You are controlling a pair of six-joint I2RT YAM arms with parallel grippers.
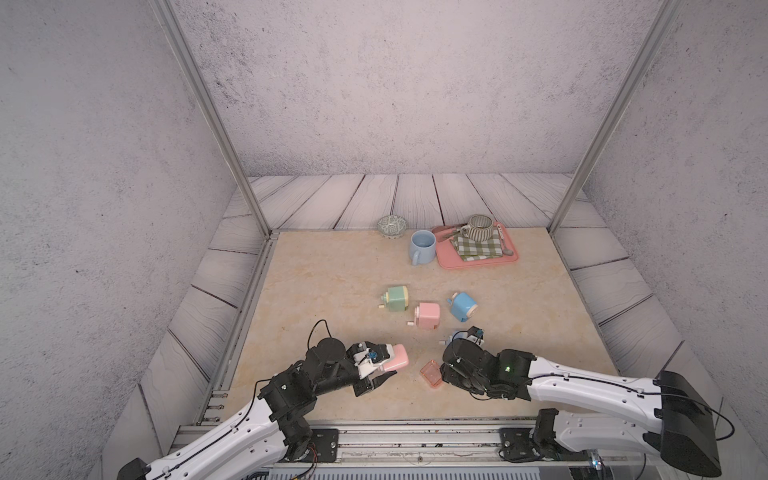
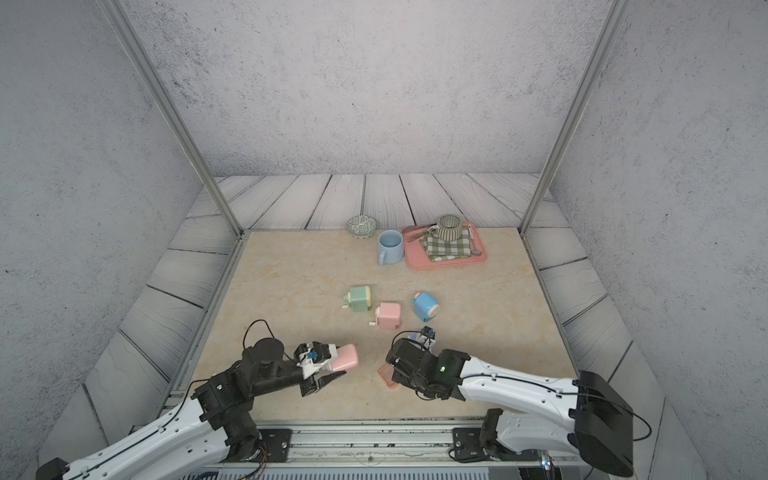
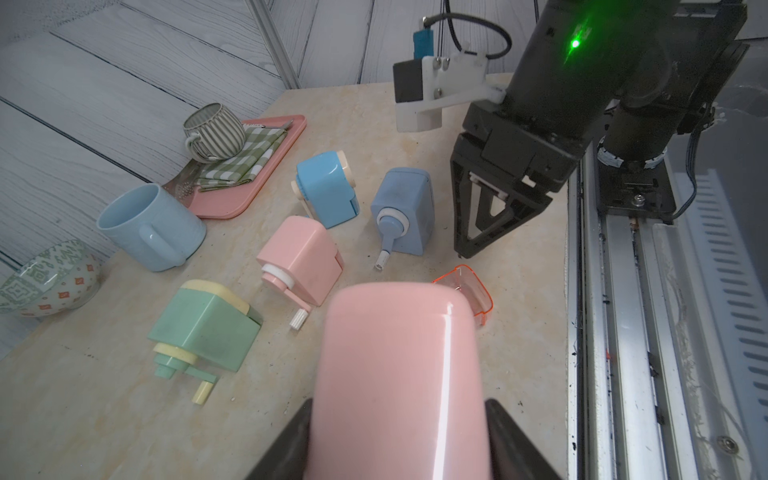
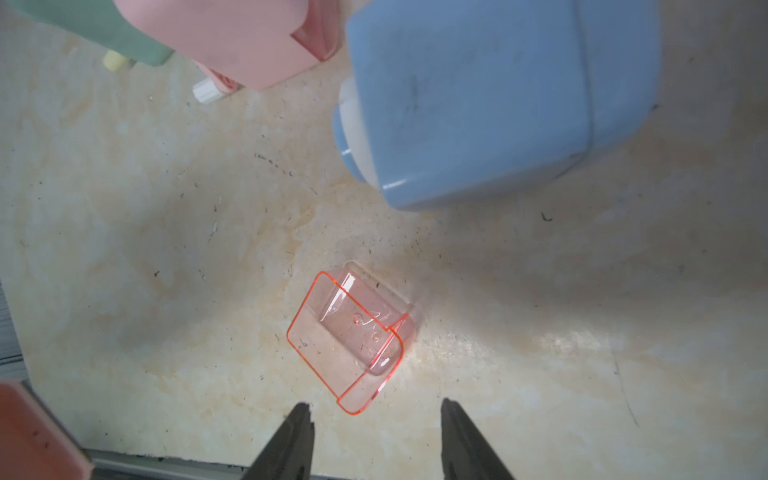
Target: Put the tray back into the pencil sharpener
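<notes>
A clear tray with a red rim [image 4: 344, 352] lies on the table, empty. My right gripper is over the table just beside it, fingers apart, nothing between them. My left gripper [image 2: 328, 364] is shut on a pink pencil sharpener body [image 3: 400, 376], held left of the tray, filling the lower middle of the left wrist view. Behind the tray stand another pink sharpener [image 3: 300, 256], a green one [image 3: 204, 324], a grey-blue one [image 4: 504, 96] and a bright blue one [image 3: 328, 188].
At the back are a blue mug [image 1: 421, 248], a patterned bowl [image 1: 392, 226] and a pink serving tray [image 1: 504, 260] with cloth, cutlery and cup. The table's left part is clear.
</notes>
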